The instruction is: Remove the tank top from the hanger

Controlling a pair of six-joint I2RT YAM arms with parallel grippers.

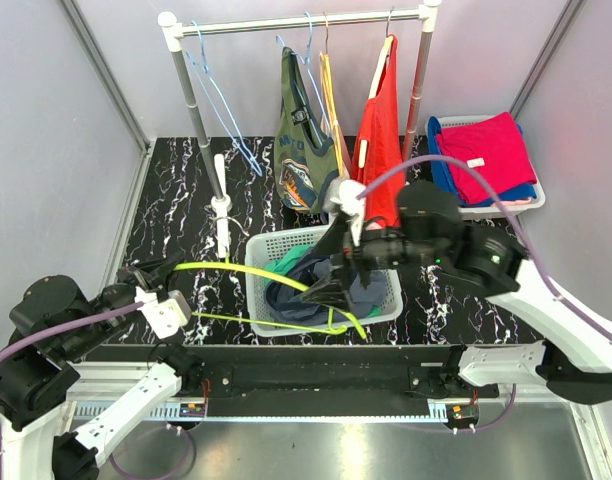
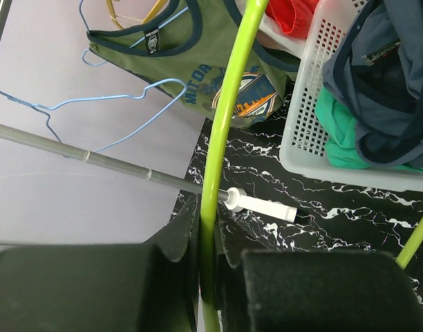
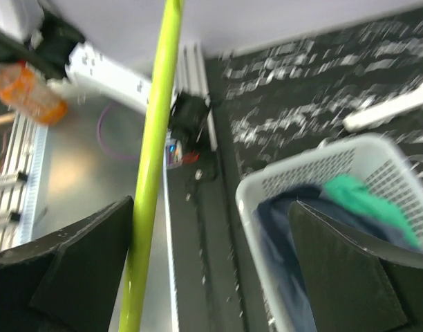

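A yellow-green hanger [image 1: 226, 268] with no garment on it is held in my left gripper, shut on it. My right gripper [image 1: 326, 296] is open at the hanger's other end, with the curved bar [image 3: 149, 180] beside one finger, over the white basket [image 1: 274, 242]. A grey-blue garment [image 1: 316, 280] and a green one [image 2: 346, 149] lie in that basket. A green printed tank top [image 1: 304, 160] hangs on the rail, with a red garment [image 1: 379, 140] to its right.
An empty blue hanger hangs on the rail [image 1: 256, 24]. A second basket [image 1: 521, 206] with pink and blue clothes stands at the back right. The marble surface [image 1: 161, 240] is clear at the left.
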